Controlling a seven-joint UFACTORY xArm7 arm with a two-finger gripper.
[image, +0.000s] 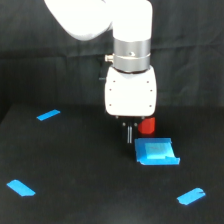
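Observation:
A small red object shows just behind the blue square piece, partly covered by the white gripper body. The blue piece looks like a shallow tray or a taped patch; which one is unclear. My gripper points down to the left of both, with its thin dark fingers low over the black table. Those fingers look close together from this angle, but their gap is too small and dark to judge. I see nothing blue or red between them.
Blue strips lie on the black table: one at the back left, one at the front left and one at the front right. Bare table spreads across the left and front. A dark curtain hangs behind.

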